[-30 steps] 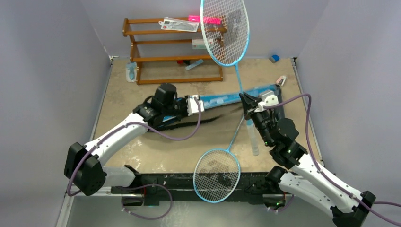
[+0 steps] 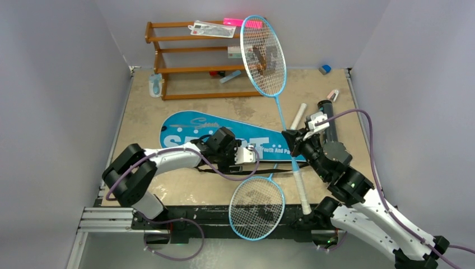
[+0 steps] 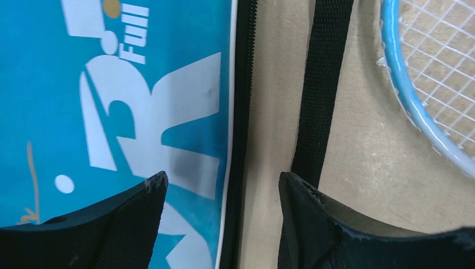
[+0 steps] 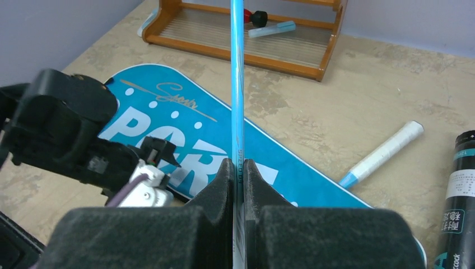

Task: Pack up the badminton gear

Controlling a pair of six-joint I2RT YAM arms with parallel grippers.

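Note:
The blue racket bag (image 2: 218, 124) lies flat across the middle of the mat, with a black strap (image 3: 325, 84) along its near edge. Over that edge hovers my left gripper, open; bag edge and strap show beyond its fingers, nothing held. My right gripper is shut on the thin blue shaft (image 4: 238, 101) of a racket, whose head (image 2: 263, 56) rises toward the rack and whose white handle (image 2: 302, 190) points to the front edge. A second racket (image 2: 256, 207) has its head over the front edge; its white handle (image 2: 299, 115) emerges beyond the bag, its shaft partly hidden.
A wooden rack (image 2: 210, 96) stands at the back, holding a pink item (image 2: 235, 22) and packets. At right lie a black tube (image 4: 462, 190), a small white-and-red item (image 2: 333, 95) and a blue block (image 2: 325, 69). The front-left mat is clear.
The bag, earlier tilted up, now lies flat, and my left gripper has opened and moved toward the front right. The held racket has shifted slightly toward the front.

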